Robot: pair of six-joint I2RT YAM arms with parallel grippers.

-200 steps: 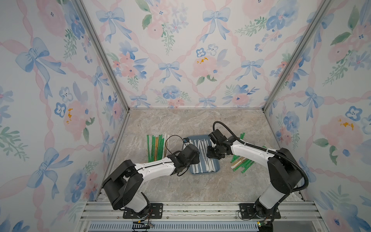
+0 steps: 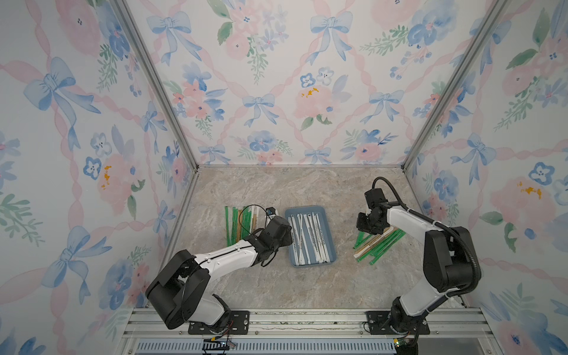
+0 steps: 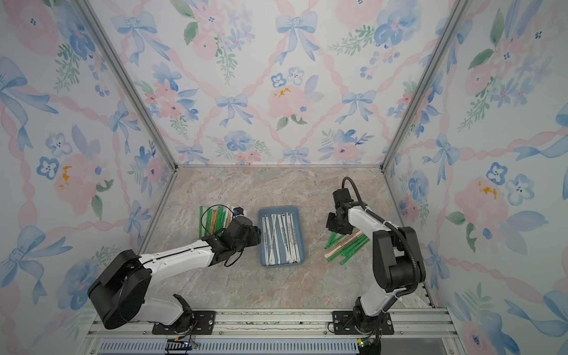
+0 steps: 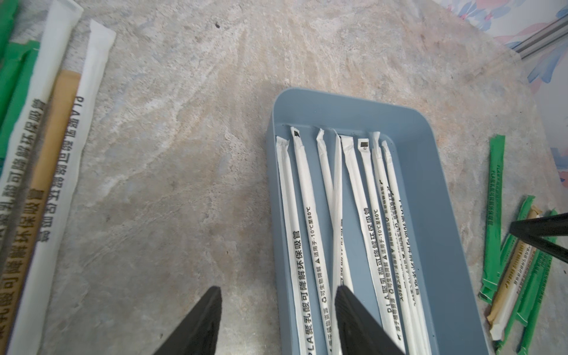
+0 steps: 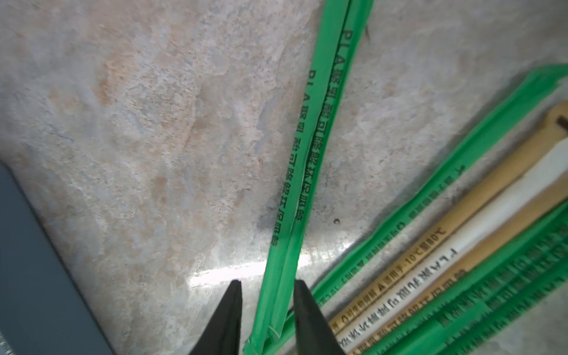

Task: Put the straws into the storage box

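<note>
The blue storage box (image 2: 310, 264) stands mid-table with several white-wrapped straws (image 4: 369, 236) lying in it. My left gripper is open above the box's left wall, its fingers empty. To the right of the box lies a pile of green, brown and white straws (image 2: 381, 243). Over the left part of that pile is my right gripper, its fingers apart. Two green straws (image 5: 301, 171) lie side by side on the table, their near ends between those fingers in the right wrist view; they are not gripped. More straws (image 2: 236, 222) lie left of the box.
A single green straw (image 5: 437, 177) angles away from the pair, beside brown and white ones. The box wall (image 5: 41, 284) shows at the left edge of the right wrist view. Bare table lies behind and in front of the box.
My right arm has swung right from the box to the right-hand pile. The left arm has drawn back leftward from over the box.
</note>
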